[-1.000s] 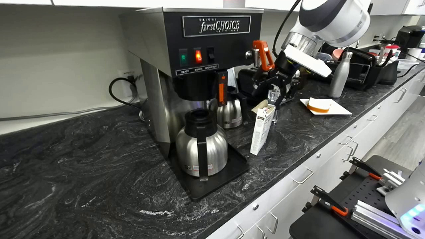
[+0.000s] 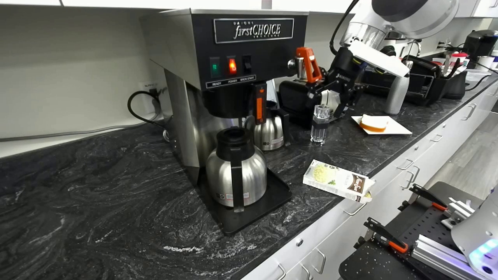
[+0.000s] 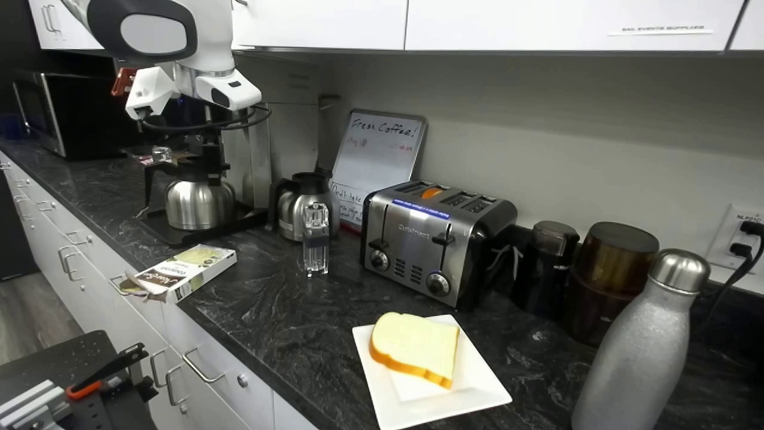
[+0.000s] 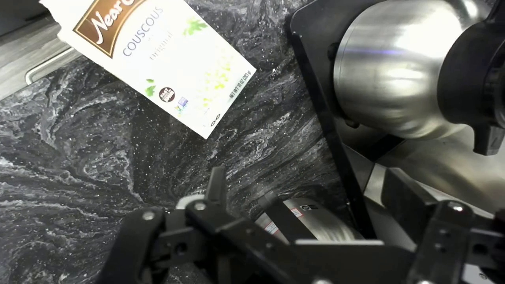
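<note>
A white couscous box [image 2: 338, 180] lies flat on the dark counter, its torn, open end reaching the front edge. In the wrist view, the same box [image 4: 156, 61] is at upper left, beyond the fingers and clear of them. My gripper stands open, with a wide gap between its two black fingers and no object held there. Exterior view 1 has the gripper [image 2: 330, 103] above the counter, behind and right of the box, close to a clear grinder [image 2: 320, 125]. It does not touch the grinder.
The coffee maker's steel carafe [image 2: 237, 172] sits on a black base [image 2: 278, 192] left of the box. A second carafe [image 3: 304, 204] and a toaster [image 3: 437, 236] stand at the back. Bread rests on a white plate [image 3: 473, 394], near a silver bottle [image 3: 637, 358].
The box stood on end below my gripper a second ago; now it lies flat, nearer the front edge. My arm has moved a little rightward, away from the box.
</note>
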